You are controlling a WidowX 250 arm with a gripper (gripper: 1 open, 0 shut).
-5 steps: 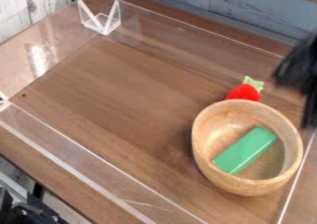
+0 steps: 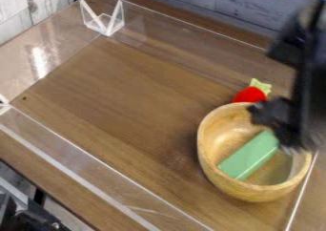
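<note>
A wooden bowl [image 2: 223, 178] sits at the lower right with a green block [image 2: 247, 157] lying in it. Behind the bowl is a red strawberry-like object [image 2: 247, 95] with a green top. My gripper [image 2: 280, 115] is a dark, blurred shape at the upper right, over the back right part of the bowl and hiding some of its rim. Its fingertips are too blurred to tell how they stand.
The wooden table [image 2: 109, 111] is bare at the middle and left, bordered by clear plastic edges. A clear bracket [image 2: 105, 21] stands at the back left.
My gripper has come down from the upper right, further into view and over the bowl and block. The bowl, block and red object have stayed in place.
</note>
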